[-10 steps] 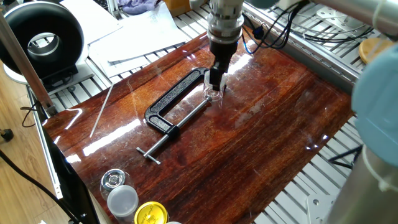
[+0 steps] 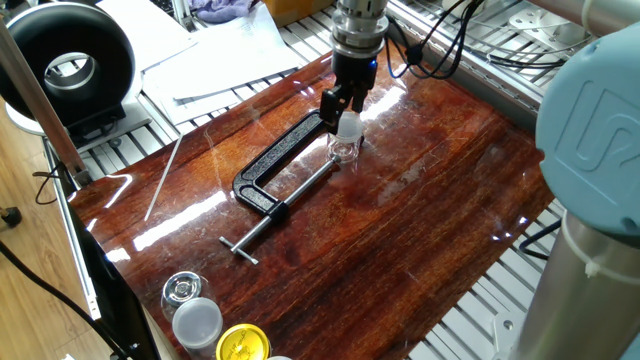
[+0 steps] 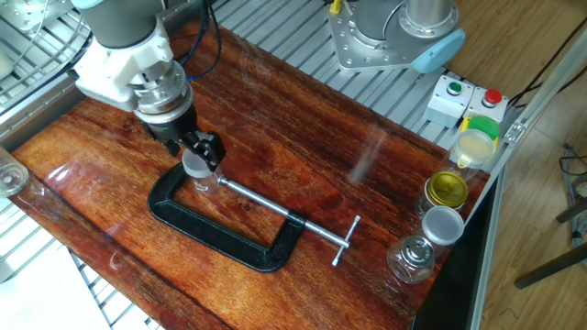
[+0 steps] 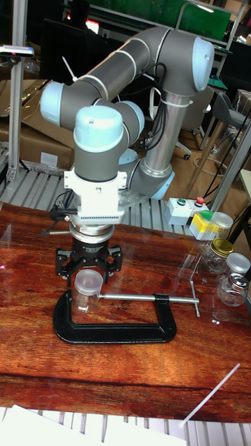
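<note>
A clear jar with a whitish lid [image 2: 350,127] stands upright inside the frame of a black C-clamp [image 2: 262,165], by the end of the clamp's screw. In the third exterior view the jar [image 4: 88,282] lies within the clamp's [image 4: 111,333] outline, near its left side. My gripper [image 4: 88,269] points down just above and behind that jar, its two fingers spread wide apart with nothing seen between them. From the second exterior view, the gripper [image 3: 193,147] hangs close over the jar lid [image 3: 196,163]; whether they touch cannot be made out.
Several lidded jars stand along one table edge, among them a gold-lidded one [image 3: 447,190] and a white-lidded one [image 3: 442,225]. The clamp's T-handle [image 2: 238,250] reaches out over bare table. Control buttons [image 3: 463,99] sit beyond the table. Much of the wooden surface [image 2: 430,230] is free.
My gripper has turned about its vertical axis, so its fingers now show broader over the jar. The arm's blue joint cover has shifted left in the view. Clamp and jars have stayed put.
</note>
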